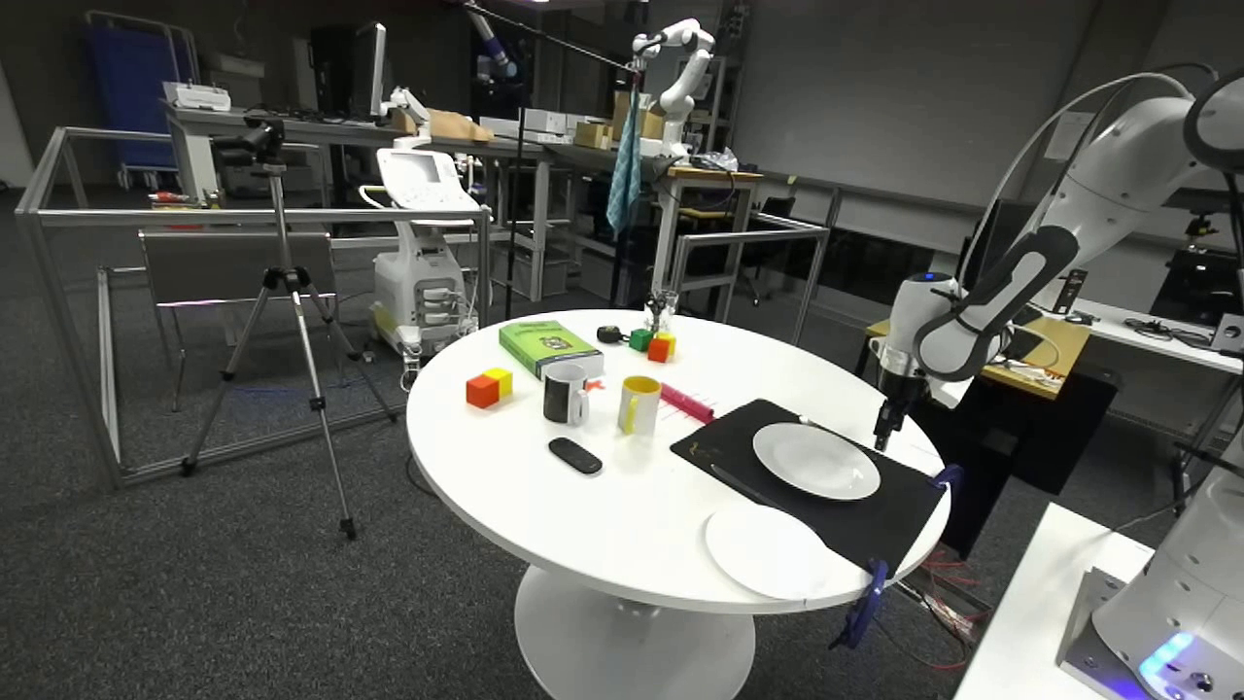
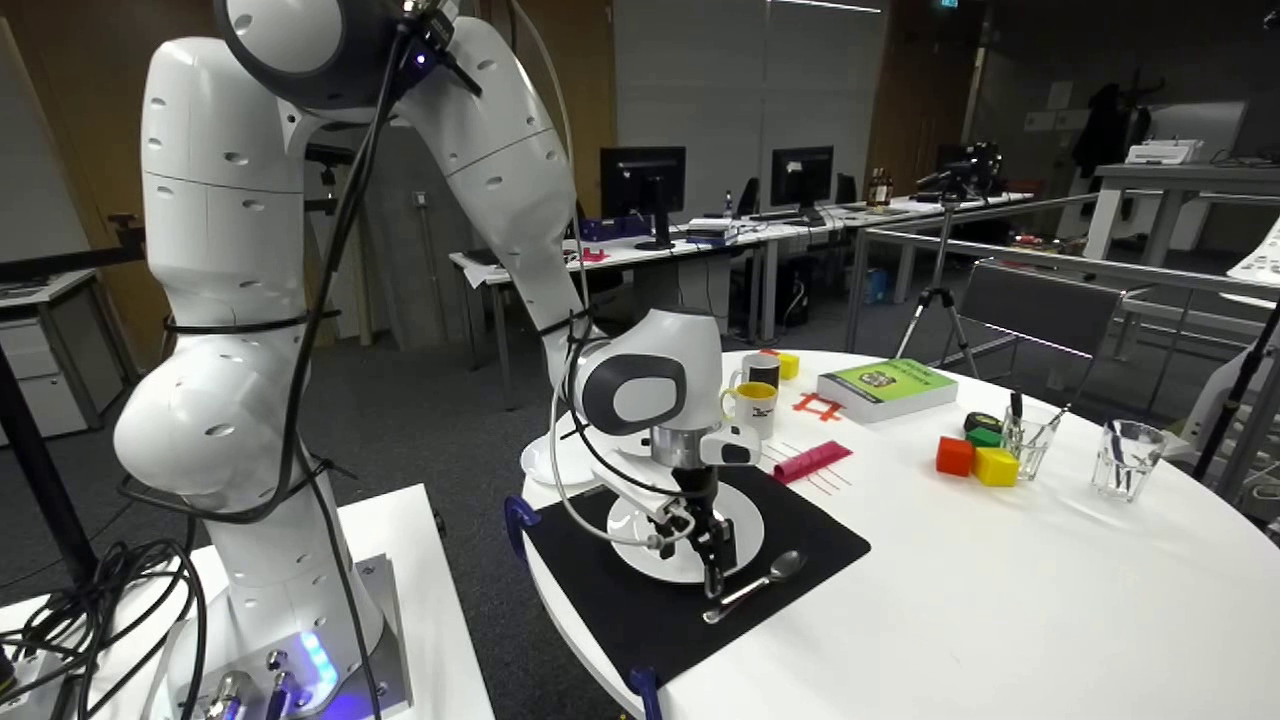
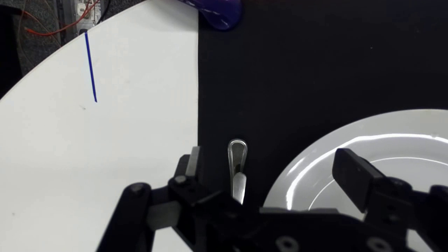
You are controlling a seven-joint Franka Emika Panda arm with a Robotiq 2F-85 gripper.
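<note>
My gripper is open, its fingers wide apart with nothing gripped. In the wrist view a silver utensil handle (image 3: 237, 153) lies on the black mat (image 3: 277, 71) between the fingers, nearer the left one. A second shiny piece overlaps it lower down; the gripper hides the rest. The right finger appears over the white plate (image 3: 420, 117). From the second exterior view, a spoon (image 2: 786, 565) rests beside the plate (image 2: 750, 528), with my gripper (image 2: 717, 582) close to its handle end. The first exterior view has the gripper (image 1: 882, 443) just past the plate (image 1: 816, 461).
Blue clamps (image 1: 863, 607) grip the table edge at the mat. Another white plate (image 1: 764, 550), a yellow mug (image 1: 639, 406), a black-and-white mug (image 1: 565, 395), a green book (image 1: 550, 346) and glasses (image 2: 1125, 462) stand elsewhere. White tabletop beside the mat (image 3: 138, 105) is mostly bare.
</note>
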